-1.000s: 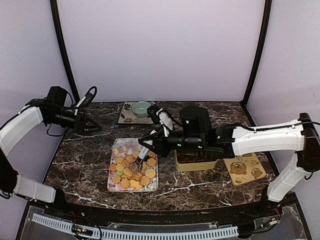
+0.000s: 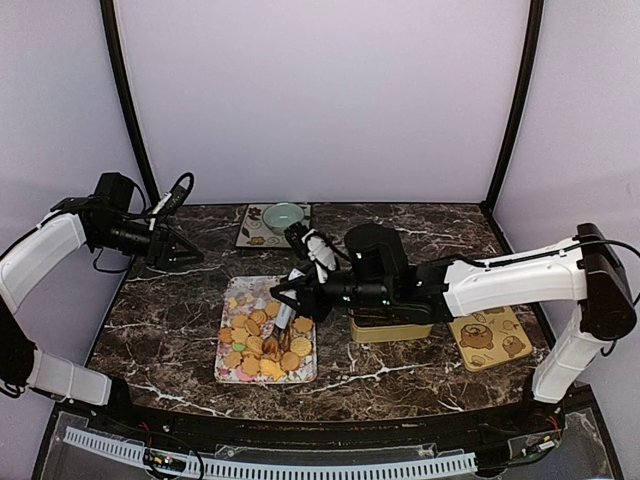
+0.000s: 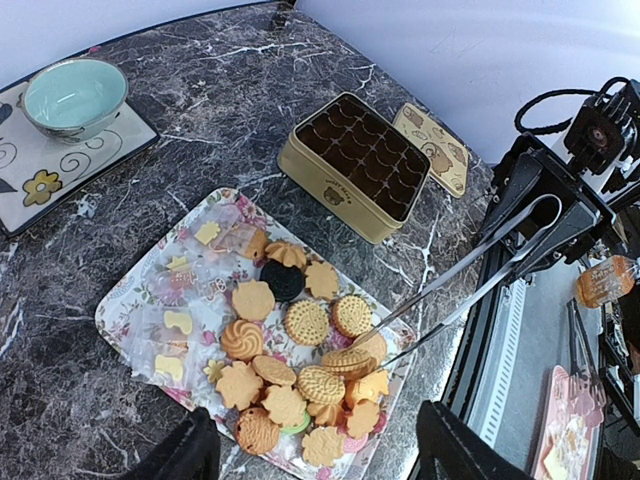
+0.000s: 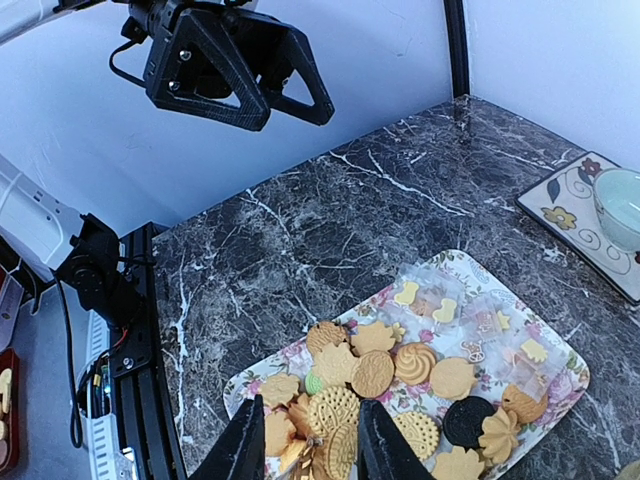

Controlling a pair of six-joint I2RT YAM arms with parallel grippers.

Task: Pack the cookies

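Note:
Assorted cookies [image 3: 285, 405] lie heaped on a floral tray [image 2: 232, 372], thickest toward its front. My right gripper [image 2: 302, 292] is shut on metal tongs [image 3: 450, 275], which slant down into the heap. Their tips are beside a ridged cookie [image 3: 345, 361]; whether they pinch it I cannot tell. In the right wrist view, the right gripper's fingers [image 4: 240, 445] hide part of the cookies. My left gripper [image 2: 182, 257] hangs left of the tray, partly open and empty. A tan box [image 3: 345, 195] with empty dark compartments stands open right of the tray.
A bear-patterned lid [image 2: 492, 338] lies right of the box. Behind the tray, a pale green bowl [image 2: 283, 216] stands on a patterned board [image 2: 250, 234]. Small clear packets [image 4: 432, 300] rest on the tray's back part. Bare marble table [image 2: 165, 330] spreads to the left.
My right gripper has shifted slightly left and toward the front, with the tongs reaching lower into the cookies and standing steeper. The left arm has stayed put in the top view.

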